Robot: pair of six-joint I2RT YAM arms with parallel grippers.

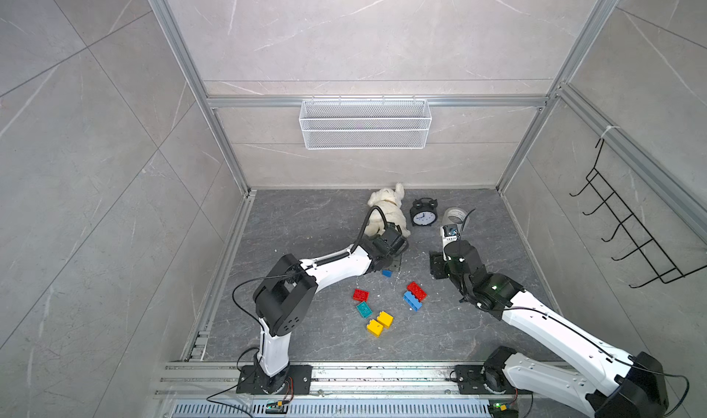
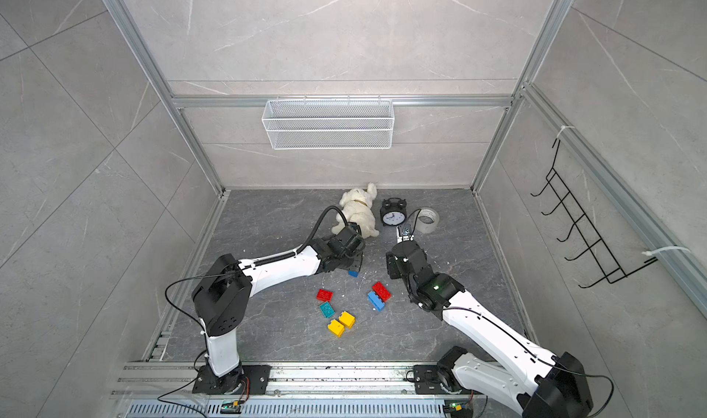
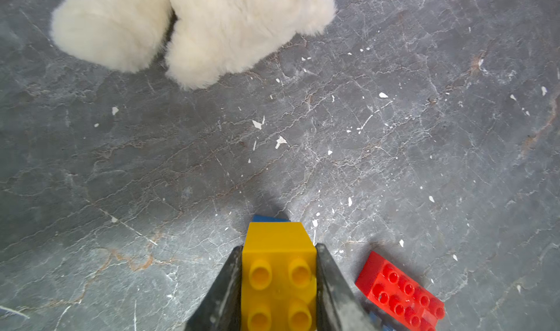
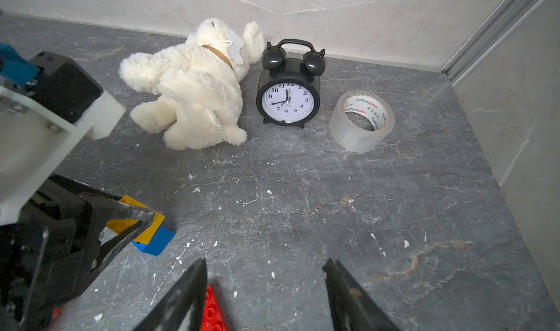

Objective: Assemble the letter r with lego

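In the left wrist view my left gripper is shut on a yellow brick [image 3: 280, 266], studs facing the camera. Just beyond and below it a blue brick peeks out; in the right wrist view the yellow brick [image 4: 148, 224] overlaps that blue brick [image 4: 156, 240], and I cannot tell whether they touch. My right gripper stands open with nothing between its fingers. On the floor lie a red brick [image 1: 417, 290] beside a blue one [image 1: 411, 301], a smaller red brick [image 1: 360, 295], a teal brick [image 1: 363, 309] and yellow bricks [image 1: 380, 323].
A white plush toy [image 4: 198, 92] lies at the back, with a black alarm clock [image 4: 288, 89] and a tape roll [image 4: 361, 121] to its right. The floor before the clock and tape is clear. A wire basket [image 1: 366, 123] hangs on the back wall.
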